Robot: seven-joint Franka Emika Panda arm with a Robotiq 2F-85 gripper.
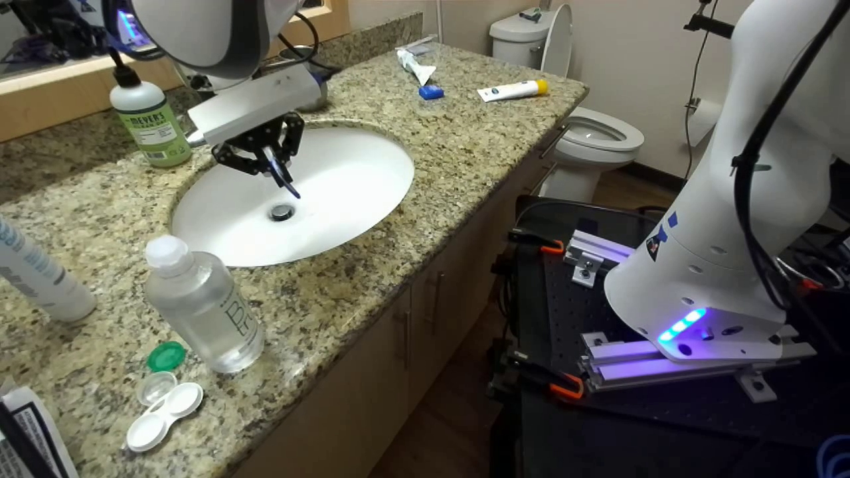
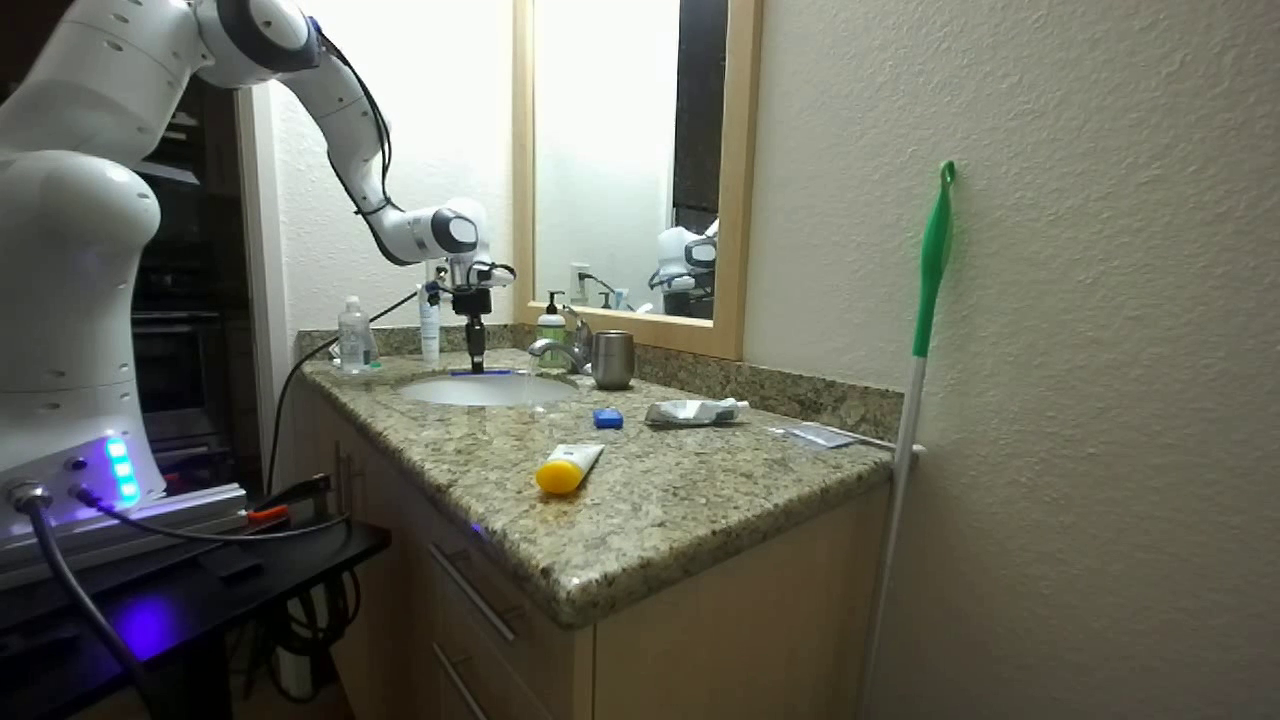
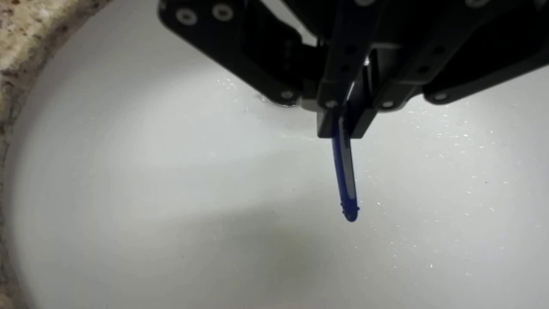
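Observation:
My gripper is shut on a slim blue-and-white handle [image 3: 347, 175], probably a toothbrush, whose rounded end points away from the fingers in the wrist view. The same blue handle [image 2: 494, 372] lies level across the fingertips in exterior view 2. Below it is the white oval sink [image 1: 358, 183], with the drain [image 1: 281, 212] near its middle. In exterior view 1 the gripper hangs over the basin's faucet side. The handle's other end is hidden behind the fingers there.
Beside the sink stand a green soap bottle [image 1: 151, 123], a clear bottle [image 1: 203, 307], the faucet [image 2: 564, 348] and a metal cup [image 2: 613, 359]. A yellow-capped tube [image 1: 514, 91], a blue box [image 1: 431, 92] and a crumpled tube [image 2: 696, 412] lie on the counter [image 2: 672, 504].

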